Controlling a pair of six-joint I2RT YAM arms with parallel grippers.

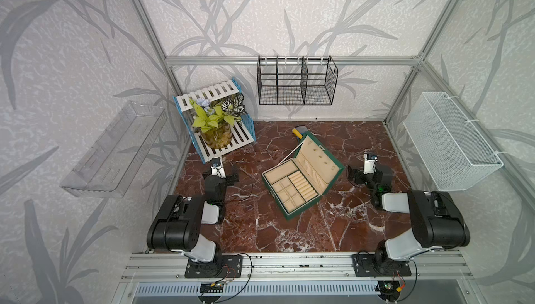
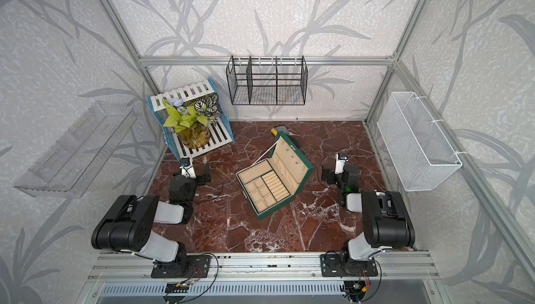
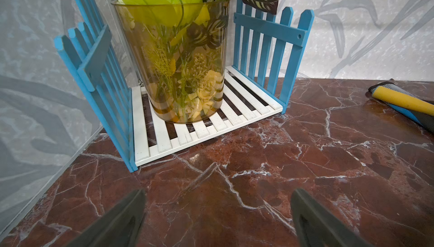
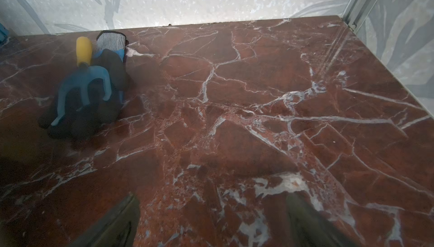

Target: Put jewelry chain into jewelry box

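Note:
The green jewelry box (image 1: 294,210) stands in the middle of the table, its lid (image 1: 318,162) raised on the right side. Beige compartments and a ring-roll section (image 2: 274,184) show inside. I cannot make out the jewelry chain in any view. To the left of the box, my left gripper is low over the table and open, with only bare marble between its fingers. My right gripper, to the right of the box, is also open and empty. Both are clear of the box.
A blue-and-white fence stand (image 1: 195,137) with a vase of plants (image 3: 187,66) fills the back left. Behind the lid lie a dark glove (image 4: 112,72) and a yellow-handled garden fork (image 4: 84,50). Wire baskets hang on the back wall (image 1: 297,95) and right wall (image 1: 451,142).

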